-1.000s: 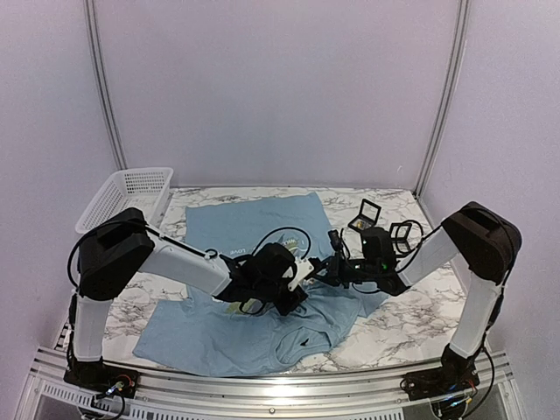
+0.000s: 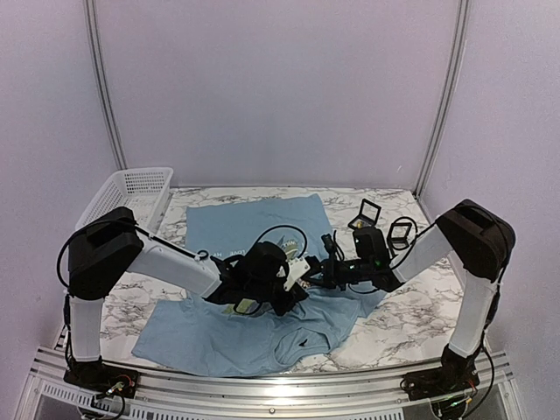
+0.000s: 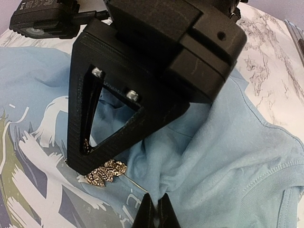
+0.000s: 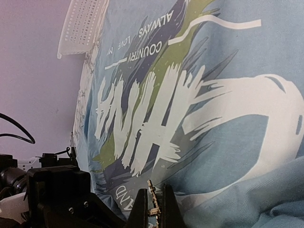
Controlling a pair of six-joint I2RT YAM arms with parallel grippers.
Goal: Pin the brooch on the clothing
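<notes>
The blue printed shirt [image 2: 254, 214] lies spread and rumpled beneath both grippers. An ornate metal brooch [image 3: 105, 172] shows in the left wrist view, partly behind my right gripper's black frame, its long pin pointing down-right over the fabric. In the right wrist view the brooch [image 4: 153, 209] is edge-on between the fingertips of my shut right gripper. My left gripper is shut at the fold of fabric by the pin's end; whether cloth is between its tips is unclear. Both grippers meet near the middle of the shirt in the top view.
A white basket [image 2: 131, 188] stands at the back left. Two small black open cases [image 2: 367, 213] lie at the right behind the right arm. Bare marble [image 2: 420, 324] shows at the front right.
My right arm has shifted slightly, its gripper a little lower and to the left in the top view. The left arm looks nearly still.
</notes>
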